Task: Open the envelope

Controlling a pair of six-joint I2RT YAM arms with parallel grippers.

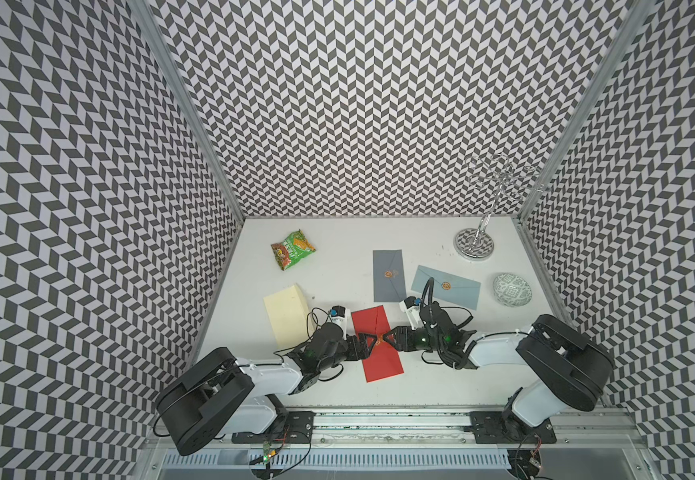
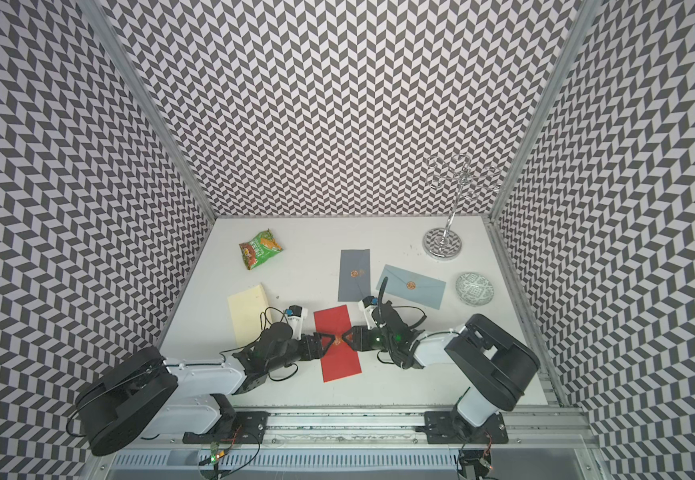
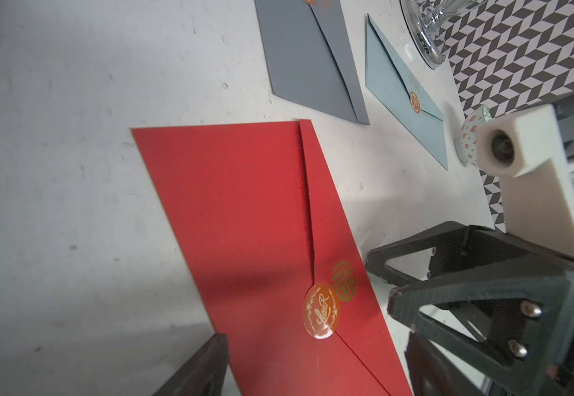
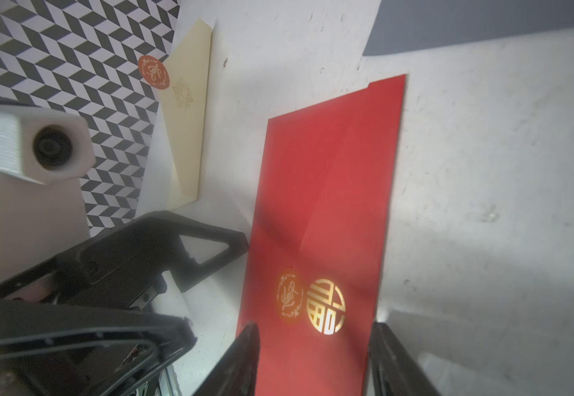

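Note:
The red envelope (image 1: 382,366) lies flat on the table with its flap side up. A round gold seal (image 3: 321,311) sits at the flap's tip, and a dark line runs along part of the flap edge. Over the envelope's middle, from the left, reaches my left gripper, its fingers apart and nothing seen held. My right gripper comes from the opposite side, fingers spread, above the flap's outer edge. The two grippers' tips are close together near the seal. Whether either touches the paper is hard to tell.
A grey envelope (image 1: 389,281) and a light blue envelope (image 1: 459,289) lie behind. To the left are a cream envelope (image 1: 285,312) and a green snack bag (image 1: 292,249). A metal stand (image 1: 474,244) and a patterned round object (image 1: 512,289) occupy the right side.

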